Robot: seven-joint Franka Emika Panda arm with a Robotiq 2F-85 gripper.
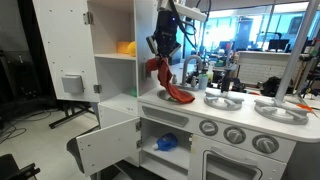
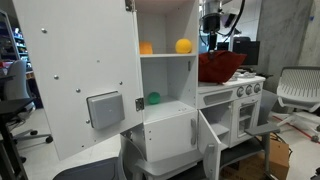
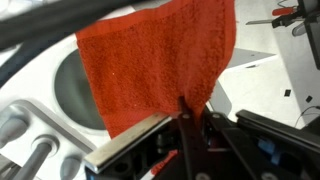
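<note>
A red cloth (image 1: 168, 79) hangs bunched from my gripper (image 1: 165, 57) over the sink (image 1: 175, 96) in the counter, its lower end reaching the sink area. In exterior view 2 the red cloth (image 2: 220, 66) hangs at the counter's near end. The wrist view shows the red cloth (image 3: 150, 70) spreading out below my gripper, its gathered part between the fingers, which are shut on it. Part of the grey sink basin (image 3: 78, 90) shows beside the cloth.
Stove burners (image 1: 224, 102) lie on the counter to the right. An open lower door (image 1: 108, 147) juts forward, with a blue object (image 1: 166, 142) inside the cupboard. An orange item and a yellow ball (image 2: 183, 46) stand on the open upper shelf. A faucet (image 1: 187, 66) rises behind the sink.
</note>
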